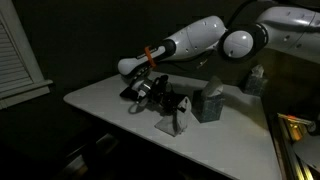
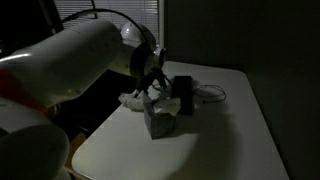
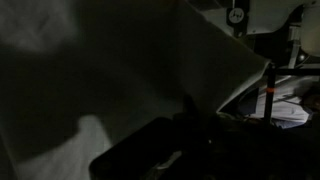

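Note:
A pale, crumpled cloth or tissue point(image 1: 178, 123) hangs from my gripper point(image 1: 167, 103), which is shut on it. Its lower end reaches down close to the white table, and I cannot tell whether it touches. In the second exterior view the cloth point(image 2: 130, 101) shows to the left of a grey box, with the arm above. Pale material point(image 3: 215, 65) spreads across much of the dark wrist view, and the dark fingers at the bottom are hard to make out.
The grey box point(image 1: 208, 107), pale tissue sticking from its top, stands just right of the cloth. A dark block point(image 2: 182, 94) and a loose cable point(image 2: 212, 96) lie behind it.

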